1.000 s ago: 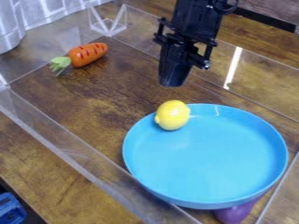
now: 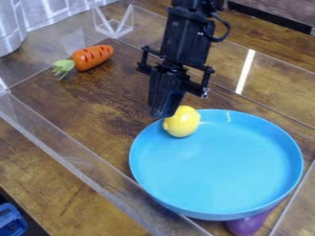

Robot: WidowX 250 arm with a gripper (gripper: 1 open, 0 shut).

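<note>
My black gripper (image 2: 167, 100) hangs in the middle of the view, its fingertips low, just above and left of a yellow ball-like object (image 2: 183, 123). That object rests on the upper left part of a blue plate (image 2: 222, 171). The gripper looks shut, with nothing visible between its fingers.
An orange carrot (image 2: 91, 57) with green top lies at the upper left. A purple object (image 2: 249, 224) is partly under the plate's lower right edge. A blue object (image 2: 9, 220) is at the lower left corner. Clear walls border the wooden surface.
The gripper has come down and slightly left, toward the yellow object. The yellow object and plate look unmoved.
</note>
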